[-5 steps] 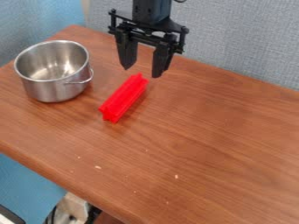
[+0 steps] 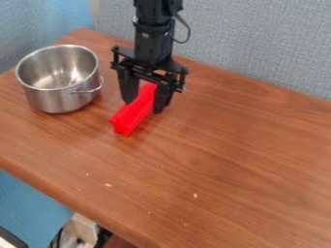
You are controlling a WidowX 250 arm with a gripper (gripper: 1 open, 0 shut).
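A long red block lies diagonally on the wooden table. My black gripper is directly over its far end, fingers open and lowered around or just above it; whether they touch it is unclear. A steel pot with a wire handle stands to the left of the block.
The wooden table is bare to the right and toward the front. A padded grey wall runs behind it, and a blue surface lies past its left edge.
My gripper has moved down and to the left, from above and right of the red block to over its far end. Block and pot look unmoved.
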